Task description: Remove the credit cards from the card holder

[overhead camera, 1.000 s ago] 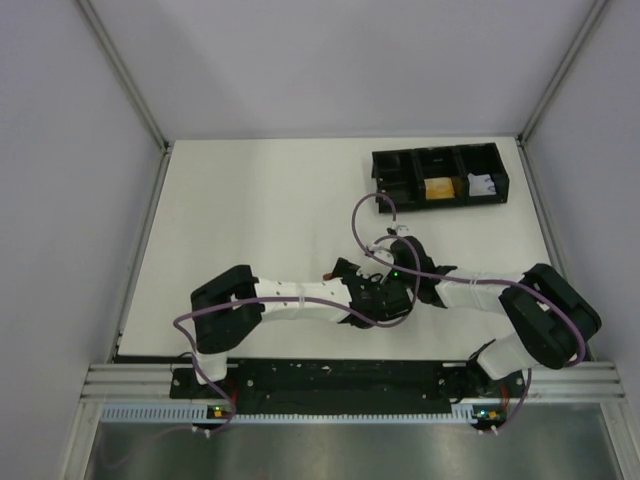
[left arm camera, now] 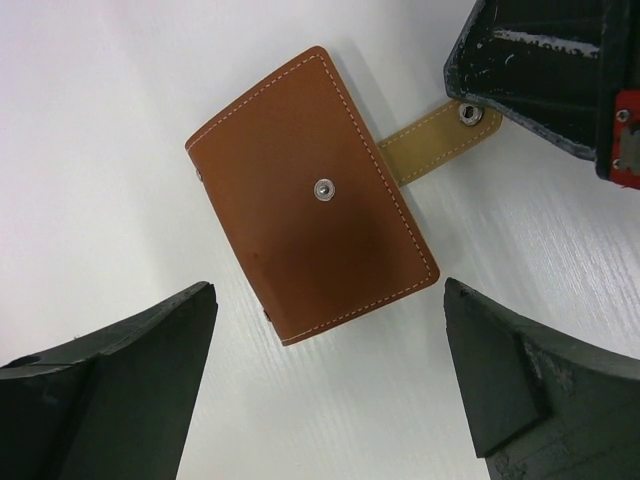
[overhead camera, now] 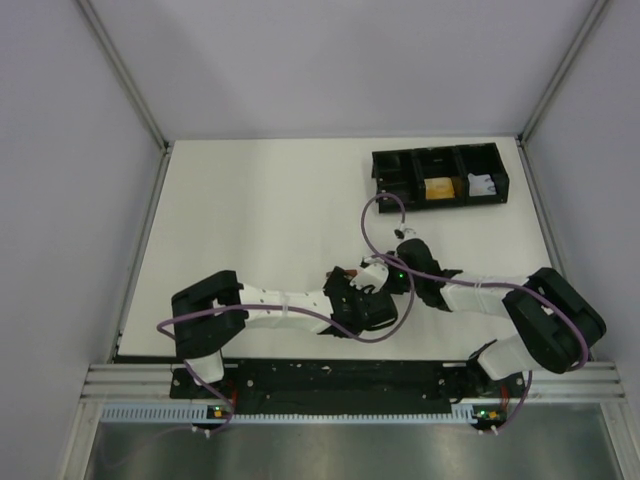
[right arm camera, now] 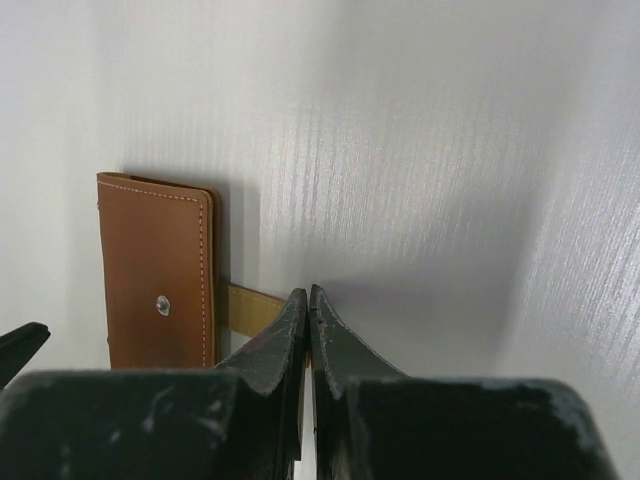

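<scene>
A brown leather card holder lies on the white table, its tan strap sticking out to one side with a snap on it; in the right wrist view it (right arm camera: 150, 260) shows a folded spine edge. No cards show. My left gripper hovers open over the holder, nothing between its fingers. My right gripper is shut beside the holder, its tips at the strap (right arm camera: 250, 308); whether it touches the strap I cannot tell. In the top view both arms largely hide the holder.
A black divided organiser (overhead camera: 398, 160) with yellow and white items stands at the back right. The table's left and back (overhead camera: 250, 190) are otherwise clear. Both arms are close together at the front middle.
The left arm shifted slightly left and toward the front from a second ago.
</scene>
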